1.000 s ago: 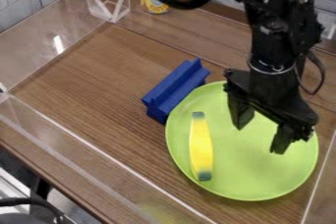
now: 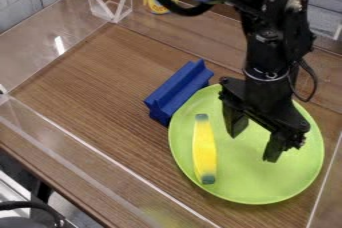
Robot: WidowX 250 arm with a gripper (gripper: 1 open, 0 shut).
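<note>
The black gripper [image 2: 255,138] hangs low over the right part of a green plate [image 2: 254,177], open, with its two fingers apart and nothing seen between them. On the left part of the plate lies a yellow elongated object [image 2: 205,150] with a grey-blue end, clear of the fingers.
A blue block-like object [image 2: 177,90] lies just left of the plate's upper edge. A yellow can [image 2: 163,0] stands at the back, partly hidden by the arm's cable. Clear plastic walls border the wooden surface [image 2: 94,92], whose left part is bare.
The gripper has shifted slightly left over the plate. The plate and the objects have not visibly moved.
</note>
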